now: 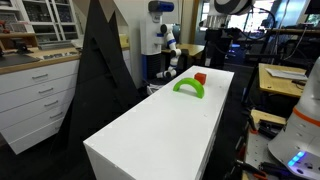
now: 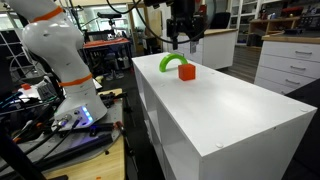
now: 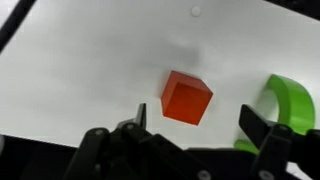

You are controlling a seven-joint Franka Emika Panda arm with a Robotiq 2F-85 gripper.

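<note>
A red cube [image 2: 187, 72] rests on the white tabletop [image 2: 235, 100], close to a green arch [image 2: 167, 63] that stands upright. From exterior view 1, the arch [image 1: 188, 87] is nearer the camera and partly in front of the cube [image 1: 200, 78]. Above the table hangs my black gripper [image 2: 184, 45], clear of both objects. In the wrist view its fingers [image 3: 141, 116] are spread wide, so the gripper is open and empty. Below and between them lies the cube [image 3: 186, 98], with the arch [image 3: 292, 105] at the right edge, partly hidden by a finger.
The long white table [image 1: 155, 130] is bare over most of its length. A dark slanted panel [image 1: 103, 70] runs along its left side in exterior view 1. Drawer cabinets [image 1: 35, 100] stand farther left.
</note>
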